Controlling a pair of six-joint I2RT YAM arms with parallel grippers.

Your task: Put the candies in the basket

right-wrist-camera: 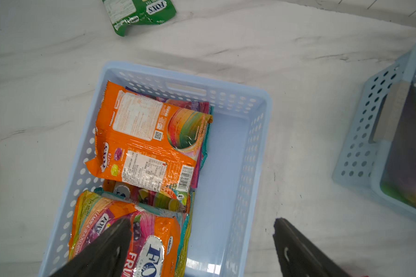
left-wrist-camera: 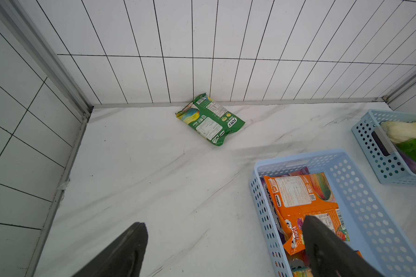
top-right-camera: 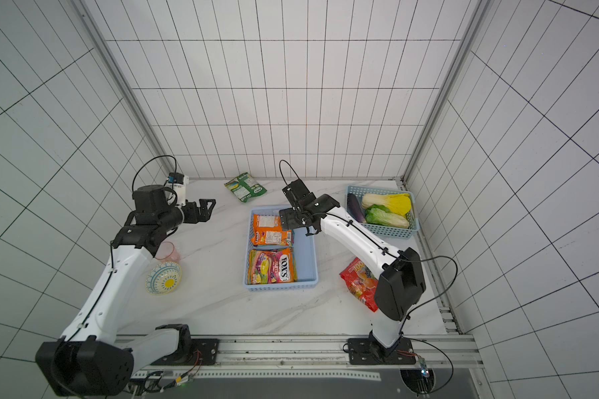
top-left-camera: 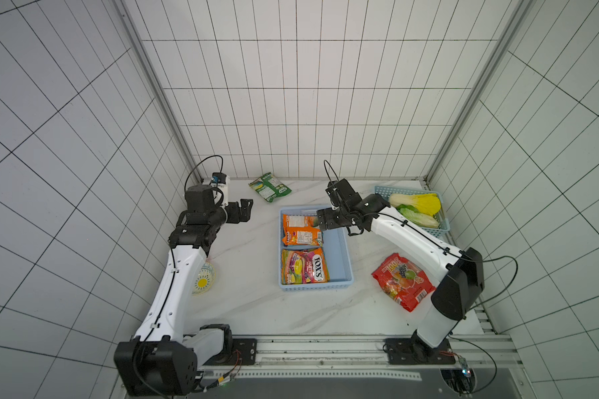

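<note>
Orange and colourful candy bags [right-wrist-camera: 148,143] lie along the left side of the blue basket [right-wrist-camera: 256,138]. A green candy bag [left-wrist-camera: 210,119] lies at the back of the table, outside the basket. A red candy bag [top-left-camera: 402,280] lies on the front right. My left gripper [top-left-camera: 239,210] hangs open and empty at the left, behind and left of the basket. My right gripper [top-left-camera: 323,218] is open above the basket's back part, nothing between its fingers.
A basket of vegetables [top-right-camera: 382,229] stands at the back right. At the left front are a patterned round item [top-right-camera: 163,277] and a pink one [top-right-camera: 167,251]. The left middle of the table is mostly clear.
</note>
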